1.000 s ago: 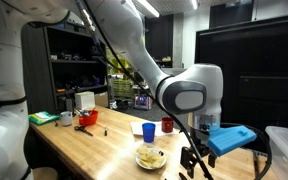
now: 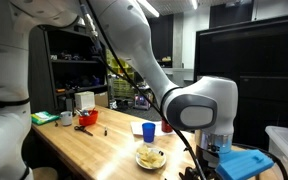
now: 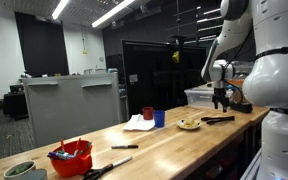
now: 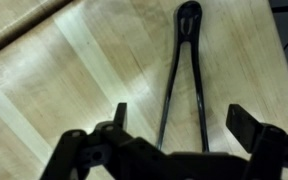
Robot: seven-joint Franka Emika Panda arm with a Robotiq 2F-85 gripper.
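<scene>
In the wrist view, black tongs [image 4: 198, 88] lie on the pale wooden table, their joined end at the top and their two thin arms running down between my fingers. My gripper stands open above them, one finger on each side, with nothing clasped. How high the fingertips are over the table cannot be told from this view. Exterior view 2 puts the gripper [image 3: 218, 105] low over the far right end of the table. Exterior view 1 has it near the bottom edge, partly cut off.
A bowl with yellowish contents [image 2: 151, 156], a blue cup [image 2: 149, 131] and a red mug [image 2: 166, 127] stand near the arm. A red container with tools [image 3: 72, 158] is at the other end. A brown seam in the table crosses the wrist view's upper left corner.
My gripper has come down towards the table, and the blue part of the arm has moved lower and to the right in exterior view 1. The bowl and cups stay put.
</scene>
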